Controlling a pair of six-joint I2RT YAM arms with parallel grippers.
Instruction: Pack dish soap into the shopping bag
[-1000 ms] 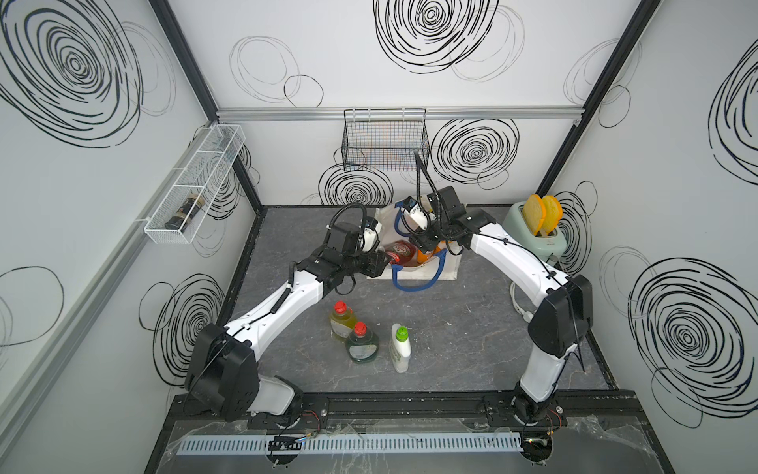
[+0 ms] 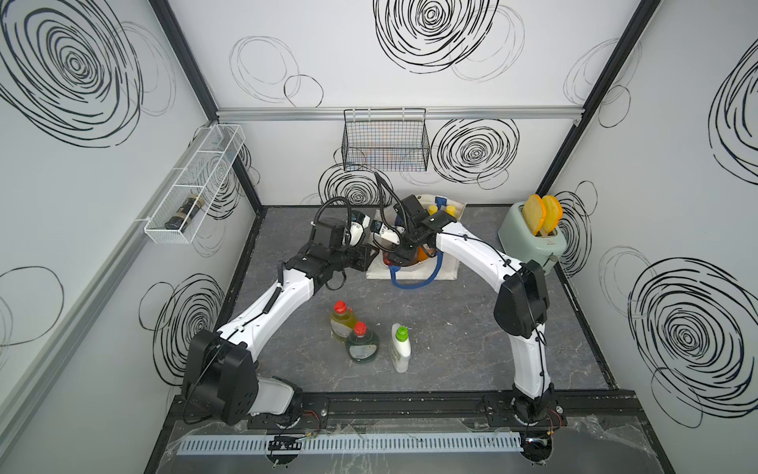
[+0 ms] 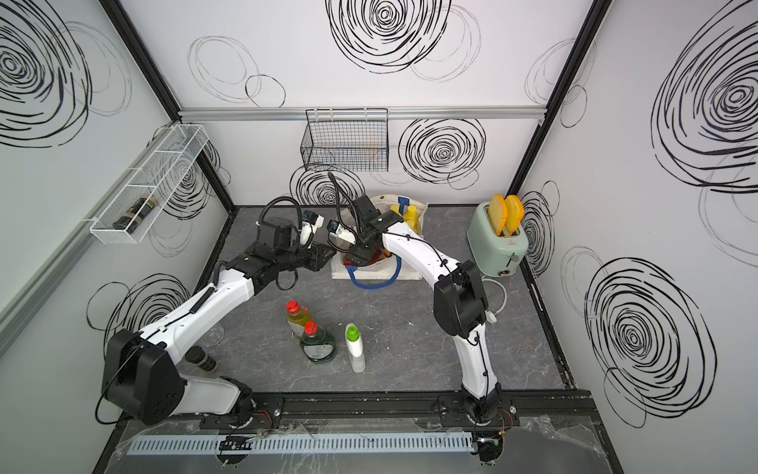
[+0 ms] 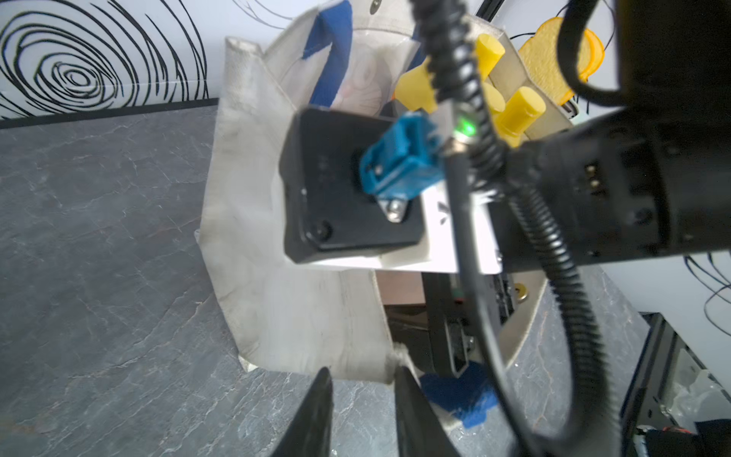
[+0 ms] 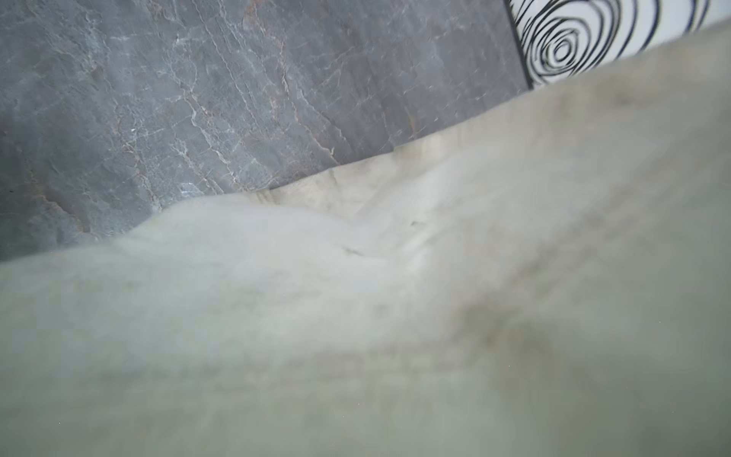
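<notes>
The canvas shopping bag (image 2: 450,268) with blue handles stands at the back middle, yellow and red items inside. My right gripper reaches down into the bag beside its left wall; whether the gripper is open or shut is unclear, and the bag fabric fills the right wrist view. My left gripper is just outside the bag at its left, fingers apart with nothing visible between them. At the front stand a green bottle with a red cap (image 2: 362,347), an olive bottle with a red cap (image 2: 342,322) and a white bottle with a green cap (image 2: 400,351).
A mint toaster (image 3: 493,252) with yellow slices sits at the right, its cable on the table. Wire baskets hang on the back and left walls. The table is clear to the right of the bottles.
My right arm has swung left, bringing its gripper to the bag's left side, close to the left gripper. The left gripper has shifted slightly left and up in the top left view.
</notes>
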